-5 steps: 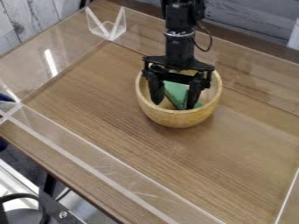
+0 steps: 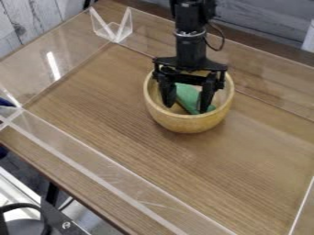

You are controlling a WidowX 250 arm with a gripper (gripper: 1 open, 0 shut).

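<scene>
A black gripper (image 2: 189, 90) reaches down from the top of the camera view into a round wooden bowl (image 2: 190, 121). Its dark fingers hang inside the bowl around a green object (image 2: 188, 103), which they partly hide. Whether the fingers grip that object is unclear.
The bowl stands on a wooden table (image 2: 123, 165) with broad clear areas to the left and in front. A small clear, angular item (image 2: 112, 26) is at the back left. A dark cable lies at the lower left edge, off the tabletop.
The gripper's fingers have shifted slightly within the bowl, and the visible shape of the green object has changed a little.
</scene>
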